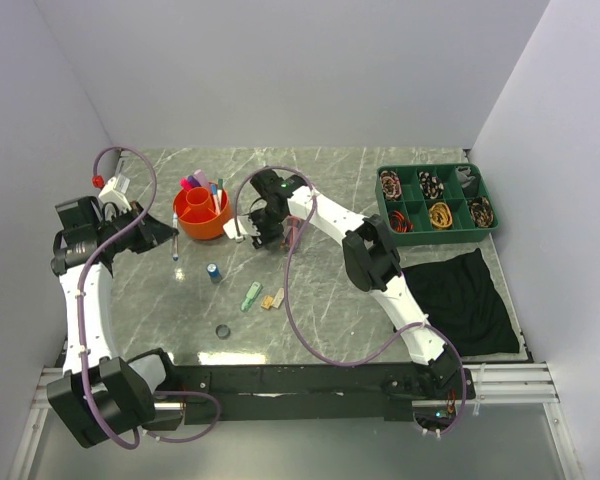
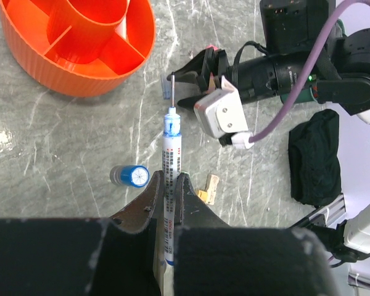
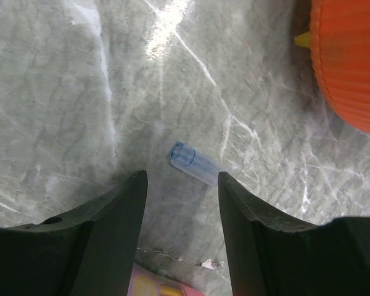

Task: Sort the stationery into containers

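Observation:
In the left wrist view a slim white pen with blue print and a bare metal tip stands between the fingers of my left gripper, which is shut on it. A clear blue cap lies on the table in the right wrist view. Above it is my right gripper, its fingers apart, one on either side of the cap's near end; contact cannot be made out. The orange round holder, with several pens in it, stands between the two arms at the back left.
In front of the holder are a blue-capped jar, a green marker, small yellow erasers and a grey ring. At right sit a green compartment tray and black cloth. The front middle table is mostly bare.

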